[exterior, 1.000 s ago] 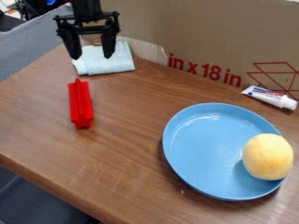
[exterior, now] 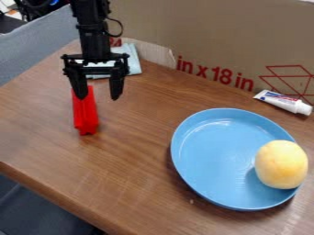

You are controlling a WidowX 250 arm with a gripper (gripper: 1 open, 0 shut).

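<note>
My black gripper (exterior: 97,89) is open above a long red object (exterior: 86,119) lying on the left part of the wooden table, its fingers over that object's far end with nothing visibly held. Behind the gripper, a folded white-blue cloth (exterior: 130,57) is partly hidden by the arm. On the right, a blue plate (exterior: 211,156) holds a round pale yellow object (exterior: 281,163).
A toothpaste tube (exterior: 282,101) lies at the back right, in front of a cardboard panel (exterior: 221,37) along the table's back. The table's middle and front left (exterior: 135,184) are clear. A grey surface borders the left.
My gripper has moved down and toward the front, from above the cloth to over the far end of the red object. The objects on the table look unmoved.
</note>
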